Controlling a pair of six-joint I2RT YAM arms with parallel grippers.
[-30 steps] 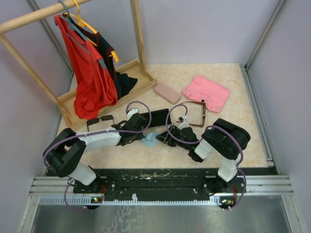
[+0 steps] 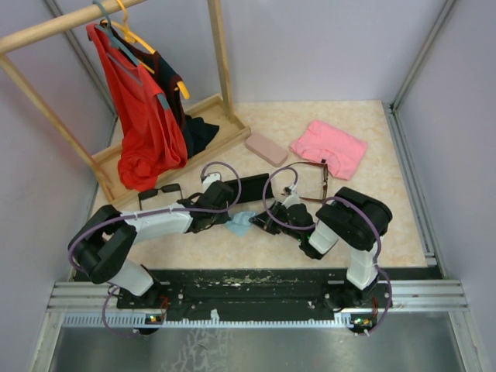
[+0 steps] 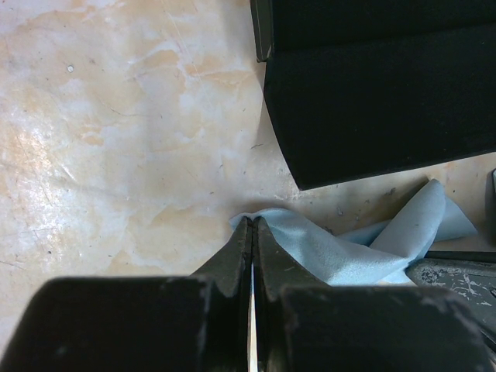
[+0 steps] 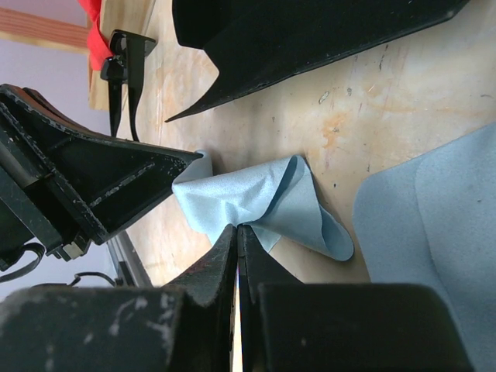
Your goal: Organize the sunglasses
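Dark sunglasses (image 2: 160, 191) lie on the table at the left, beside the rack; the right wrist view also shows these sunglasses (image 4: 128, 70). An open black case (image 2: 249, 188) stands mid-table, and brown-framed glasses (image 2: 325, 182) rest to its right. In front of the case is a crumpled light blue cloth (image 2: 239, 226). My left gripper is shut on an edge of that cloth, which rises to its fingertips. My right gripper is shut with its tips at the cloth's fold, and no fabric shows between them.
A wider piece of blue fabric (image 4: 434, 217) lies at the right of the right wrist view. Behind the case are a pinkish-beige case (image 2: 266, 149) and a folded pink shirt (image 2: 329, 147). Clothes hang on a wooden rack (image 2: 225, 139). The far right table is clear.
The right arm has shifted slightly left, and its fingers, spread before, are now together. My left arm, the cloth and the glasses look unmoved.
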